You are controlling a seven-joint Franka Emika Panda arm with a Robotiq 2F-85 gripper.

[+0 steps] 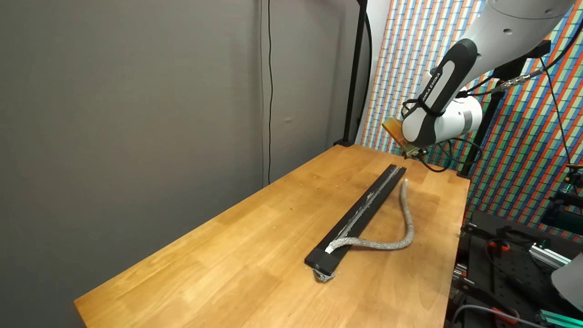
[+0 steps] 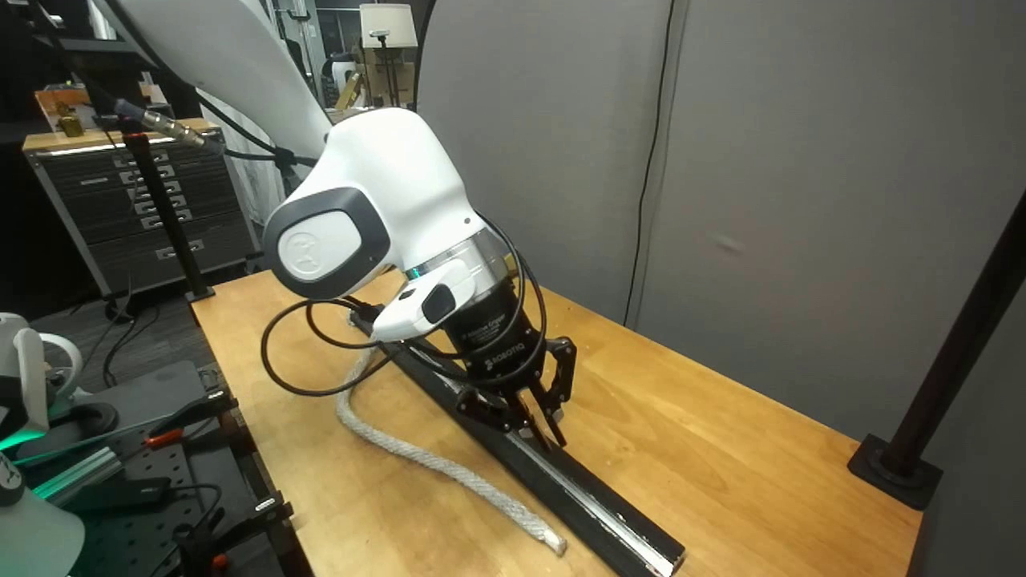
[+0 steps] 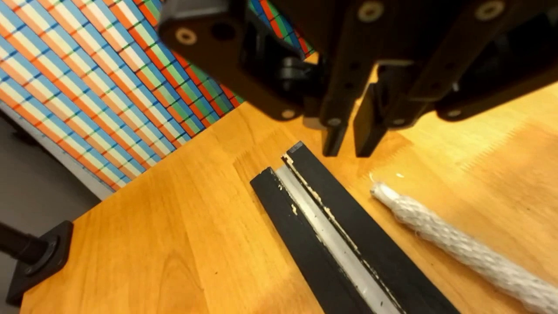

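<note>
A grey braided rope (image 1: 411,223) lies curved on the wooden table. One end crosses the near end of a black grooved bar (image 1: 358,218); the other, with a white tip, rests on the wood beside the bar's far end. In the wrist view that rope (image 3: 450,235) end lies below and right of my gripper, apart from it. A narrow gap shows between my fingers, and nothing is seen in it, so the gripper stands slightly open. The bar's pale groove (image 3: 335,233) is empty at this end. In exterior view 2 the gripper (image 2: 543,442) hangs over the bar.
A black pole base (image 2: 894,471) stands at the table corner, near a grey wall (image 1: 164,109). Clear wood surface (image 1: 246,257) stretches along the wall side of the bar. Loose cables (image 2: 313,389) loop from the arm. Dark equipment (image 1: 508,273) sits beyond the other table edge.
</note>
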